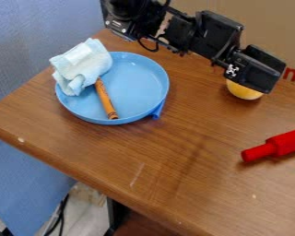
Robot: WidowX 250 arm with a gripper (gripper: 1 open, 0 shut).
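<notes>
The black robot arm reaches in from the top, its gripper (253,72) low at the upper right over a yellow round object (242,90), which it partly hides. Whether the fingers are open or shut on that object cannot be made out. A blue plate (140,81) on the wooden table holds a pale folded cloth (78,64) and an orange stick-like item (106,100).
A red cylinder (275,146) lies at the table's right edge. Something small and blue sticks out beside the plate's right side. Cardboard stands behind the table. The middle and front of the tabletop (162,175) are clear.
</notes>
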